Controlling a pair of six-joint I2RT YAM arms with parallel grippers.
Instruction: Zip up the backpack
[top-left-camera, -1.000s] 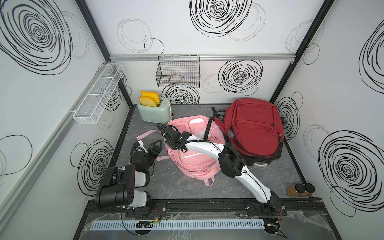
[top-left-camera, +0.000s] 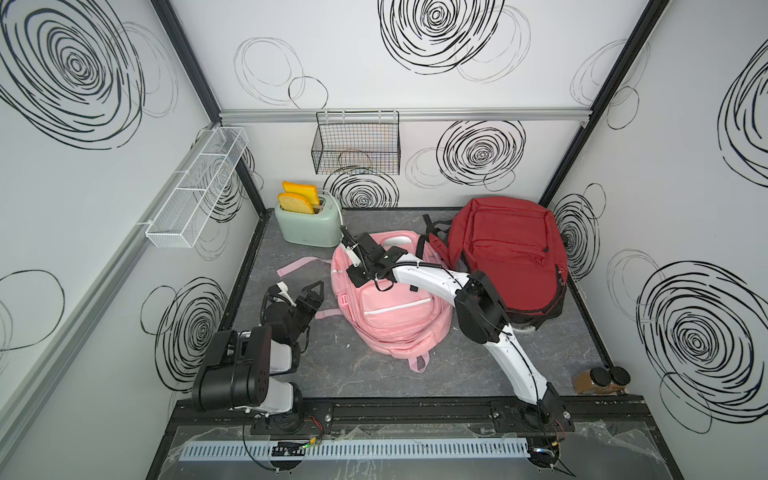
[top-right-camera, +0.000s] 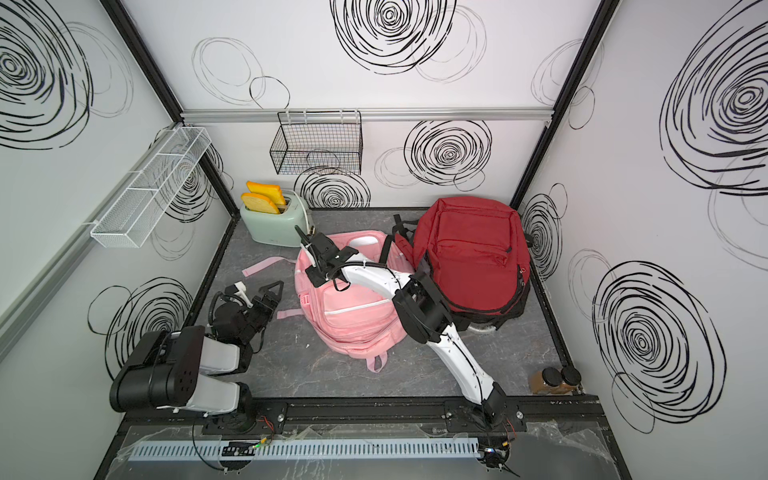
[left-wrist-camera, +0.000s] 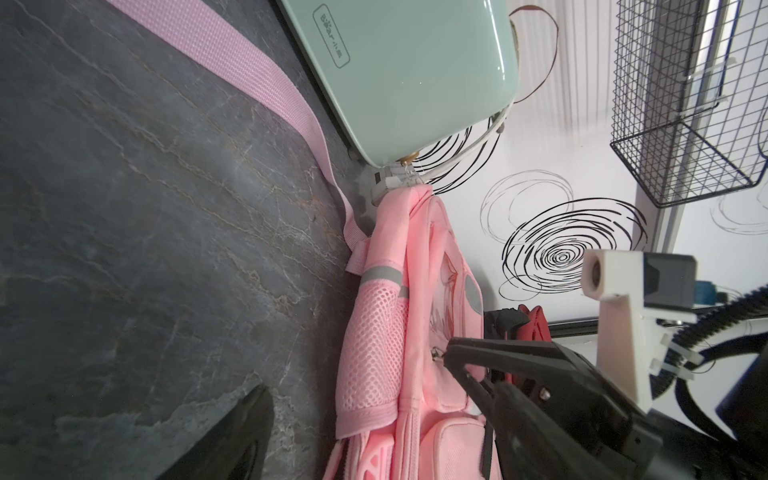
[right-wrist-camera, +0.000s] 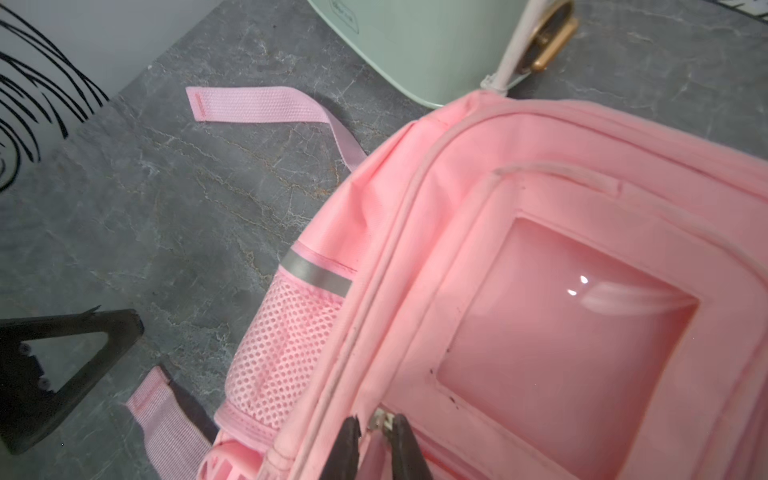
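Observation:
A pink backpack (top-left-camera: 384, 320) lies flat in the middle, its zip track running along its left side. My right gripper (top-left-camera: 356, 270) is over its upper left part; in the right wrist view its dark fingertips (right-wrist-camera: 347, 440) stand a little apart around a small pink piece just below a metal zip slider (right-wrist-camera: 382, 419). Whether they grip it, I cannot tell. My left gripper (top-left-camera: 313, 292) stands part open just left of the backpack, off the fabric, with nothing seen between its fingers.
A green toaster (top-left-camera: 308, 228) with yellow slices stands behind the pink backpack. A red backpack (top-left-camera: 508, 248) lies to the right. Two dark-lidded jars (top-left-camera: 600, 380) sit at the front right corner. Bare table shows at front left.
My right arm has moved slightly to the right, its gripper now higher in the top left view and further along the pink backpack. The left arm has not moved visibly.

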